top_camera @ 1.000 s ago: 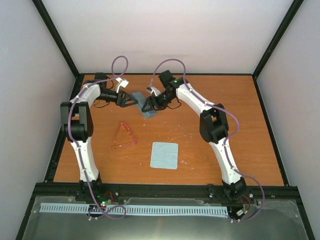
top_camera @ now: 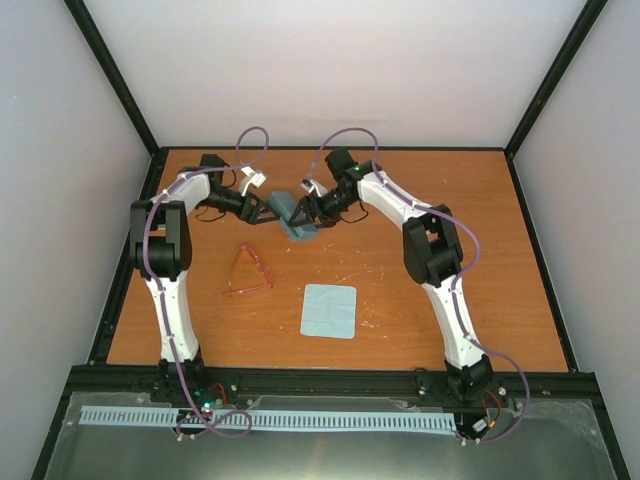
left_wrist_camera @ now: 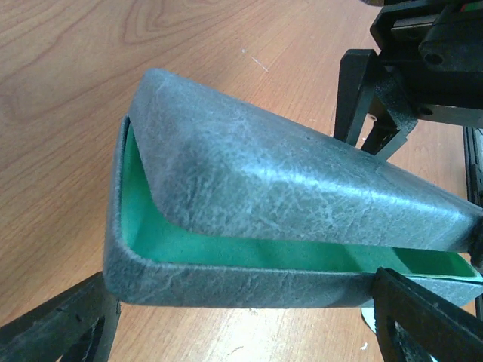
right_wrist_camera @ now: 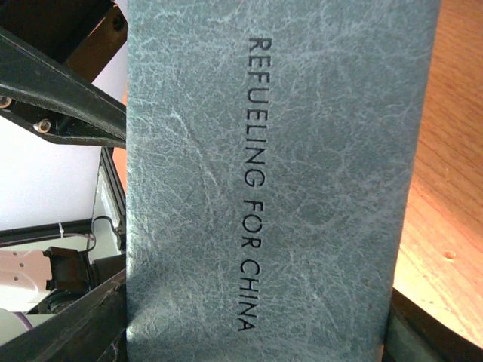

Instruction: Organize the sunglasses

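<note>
A grey-blue glasses case (top_camera: pixel 287 209) is held up between both grippers at the back centre. In the left wrist view its lid (left_wrist_camera: pixel 302 173) stands partly raised, showing a green lining (left_wrist_camera: pixel 196 245). My left gripper (top_camera: pixel 267 211) is open around the case's near end. My right gripper (top_camera: pixel 305 215) has the case between its fingers, with "REFUELING FOR CHINA" facing its camera. Red sunglasses (top_camera: pixel 255 283) lie on the table front-left of the case. A pale blue cloth (top_camera: pixel 327 310) lies flat at front centre.
The wooden table (top_camera: pixel 500 280) is bare on the right and at the front left. Frame rails and walls border it.
Both grippers and the case have shifted slightly toward the front and right over the last second. The sunglasses and cloth have not moved.
</note>
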